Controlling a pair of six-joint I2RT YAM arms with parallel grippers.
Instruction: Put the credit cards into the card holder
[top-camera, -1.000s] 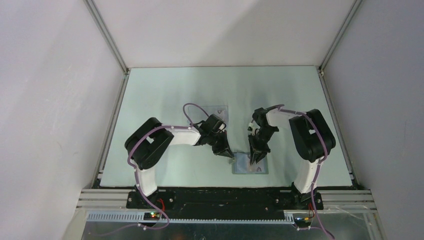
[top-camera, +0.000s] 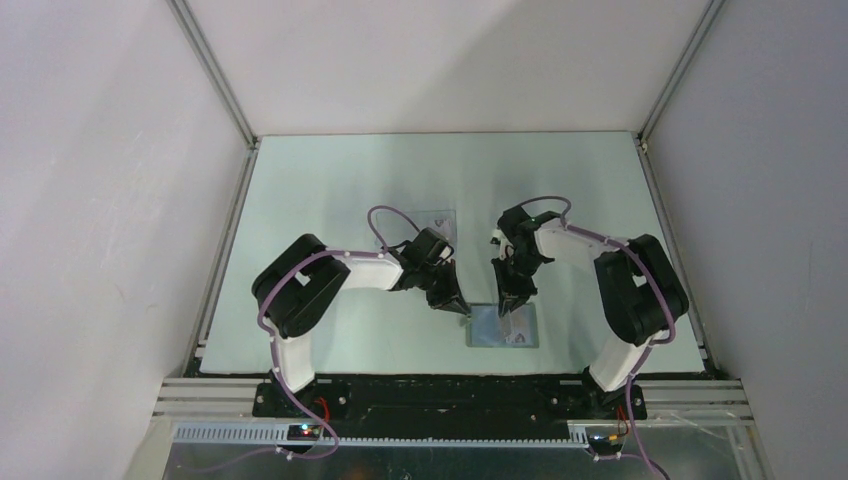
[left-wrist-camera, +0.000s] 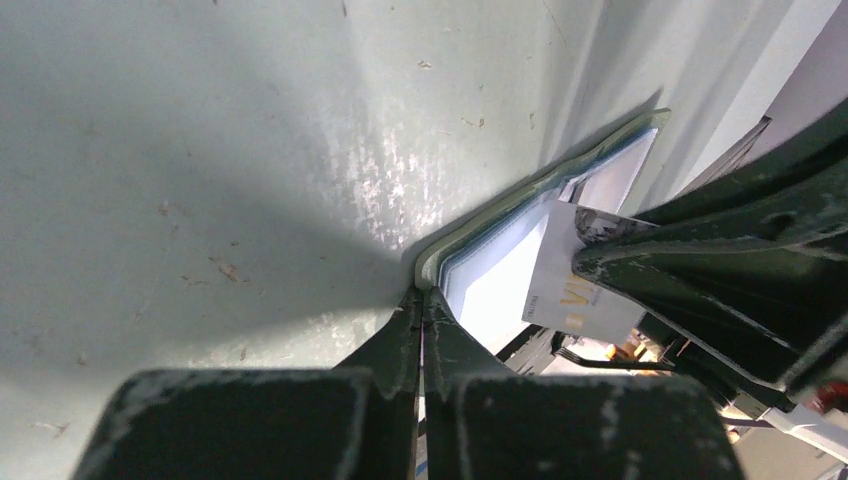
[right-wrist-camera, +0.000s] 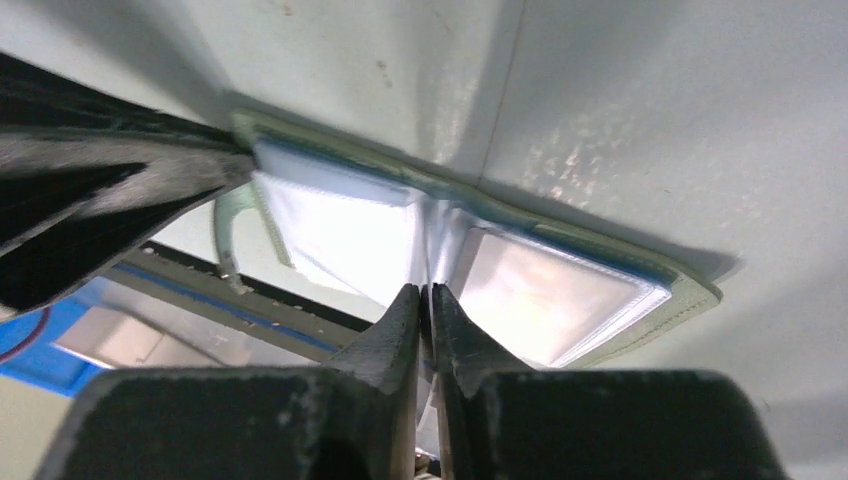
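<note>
The open card holder (top-camera: 484, 336) lies flat near the table's front edge, green-rimmed with clear pockets. My left gripper is shut at the holder's left edge (left-wrist-camera: 428, 265). Whether it pinches the rim cannot be told. Over the holder's middle, my right gripper has a thin card between its fingertips, seen edge-on in the right wrist view. From the left wrist view this credit card (left-wrist-camera: 560, 265) shows a pale face with gold letters and stands tilted above the pockets. A pale insert fills the holder's right pocket (right-wrist-camera: 545, 295).
A clear sheet or tray (top-camera: 440, 220) with a printed patch lies farther back, partly behind the left arm. Both arms flank the holder closely. Open table (top-camera: 310, 180) extends at the back and left.
The right forearm and elbow have shifted outward to the right, and the right wrist has turned over the holder. The left arm looks still; the holder has moved very slightly right.
</note>
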